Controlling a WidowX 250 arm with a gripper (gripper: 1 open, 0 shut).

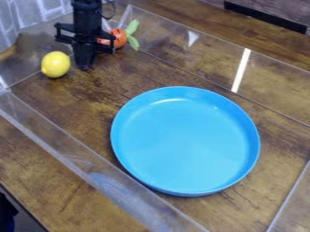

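Note:
My dark gripper point(85, 50) is at the top left, low over the wooden floor of a clear-walled bin, between a yellow lemon-like object point(56, 64) and an orange, carrot-like object point(119, 38) with green leaves. It looks shut, with nothing visible between its fingers, though the fingertips are dark and hard to make out. The lemon lies just to its lower left; the carrot-like object is just to its right, partly behind the arm.
A large blue plate point(184, 140) fills the lower right of the bin. Clear walls run along the left and right. The wooden middle between gripper and plate is free.

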